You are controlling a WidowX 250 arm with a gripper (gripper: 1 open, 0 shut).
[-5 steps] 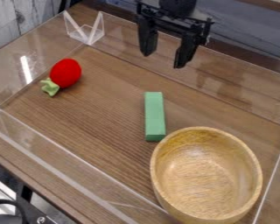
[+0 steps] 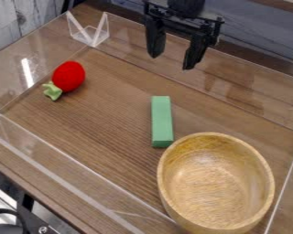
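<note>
The black gripper point(image 2: 179, 40) hangs over the back of the wooden table, its two fingers pointing down and spread apart, with nothing seen between them. A green bar point(image 2: 161, 122) lies lengthwise in the middle of the table, in front of the gripper. A red object point(image 2: 69, 75) with a pale green end sits at the left. A wide tan bowl point(image 2: 215, 183) stands at the front right.
A clear plastic corner piece stands at the back left. Cables lie beyond the table's left edge and at the lower left. The table's middle left and back right are clear.
</note>
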